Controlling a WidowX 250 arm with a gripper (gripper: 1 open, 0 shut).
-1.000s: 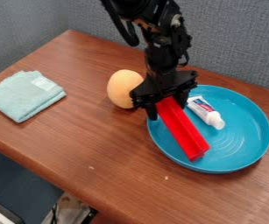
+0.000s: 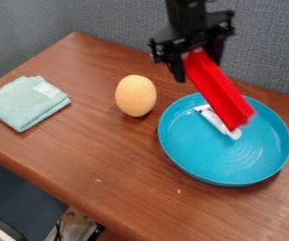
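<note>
My gripper [image 2: 185, 53] is shut on one end of a long red bar [image 2: 219, 90], held tilted in the air over the blue plate [image 2: 234, 163]. A white tube [image 2: 219, 125] lies on the plate, partly hidden behind the bar.
A round tan ball [image 2: 136, 96] stands left of the plate. A folded light-blue cloth [image 2: 26, 104] lies at the left table edge. The wooden table [image 2: 103, 174] is clear at the front, and a grey partition runs along the back.
My gripper has risen with the red bar in it, lifting the bar up off the plate toward the back.
</note>
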